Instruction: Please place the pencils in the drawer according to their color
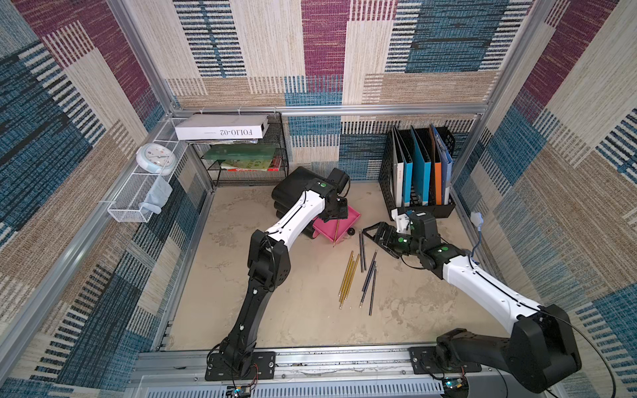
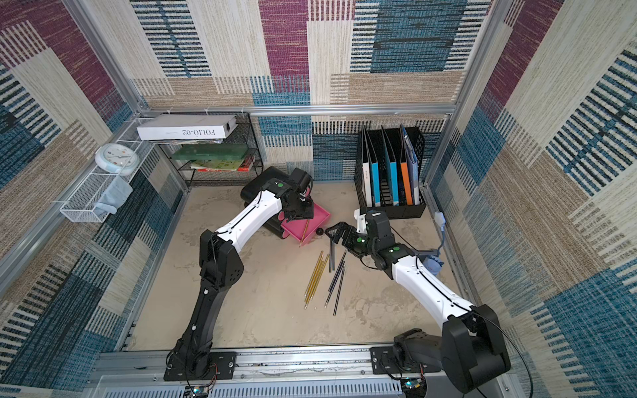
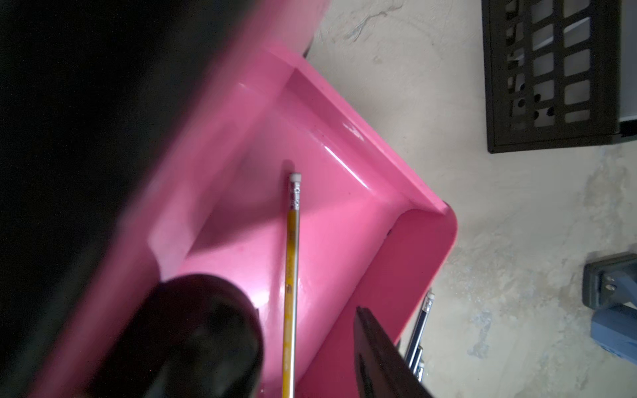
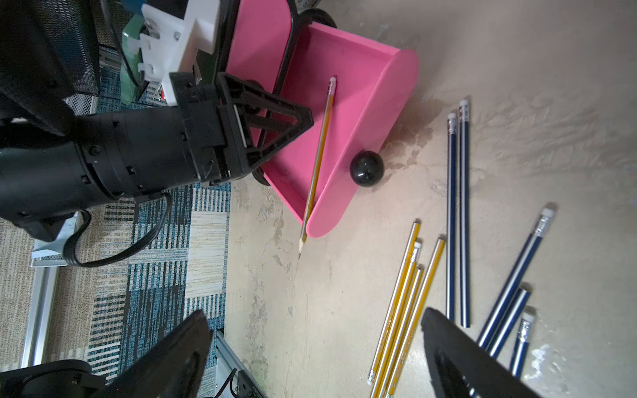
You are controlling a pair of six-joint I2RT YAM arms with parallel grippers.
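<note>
The pink drawer [image 4: 361, 63], with a round black knob [image 4: 367, 168], stands pulled out. Inside it a yellow pencil [image 4: 319, 142] lies aslant, its eraser end on the drawer floor and its sharpened tip sticking out over the front corner. My left gripper [image 1: 340, 212] is low over the drawer, its fingers apart and the pencil not clamped. Several more yellow pencils [image 1: 346, 280] lie on the table in front of the drawer. Beside them are several dark blue pencils [image 4: 458, 219]. To the right of the drawer, my right gripper [image 1: 380, 240] is open and empty above the table.
The black drawer unit [image 1: 292, 192] sits behind my left gripper. A black file rack [image 1: 434, 211] with folders stands at the back right, and a wire shelf [image 1: 282, 142] at the back left. Bare table [image 1: 232, 232] spreads out on the left.
</note>
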